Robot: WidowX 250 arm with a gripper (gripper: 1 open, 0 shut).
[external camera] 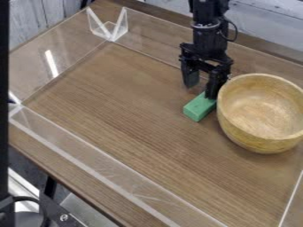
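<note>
A green block (198, 109) lies on the wooden table at the right, just left of a large tan bowl (258, 111). My black gripper (203, 82) hangs from the top, open, over the back end of the block; whether its fingers touch the block or the bowl's rim is unclear.
The wooden table (101, 106) is mostly bare on the left and in the front. A clear object (106, 23) stands at the back left edge. Dark equipment (24, 208) is at the lower left corner.
</note>
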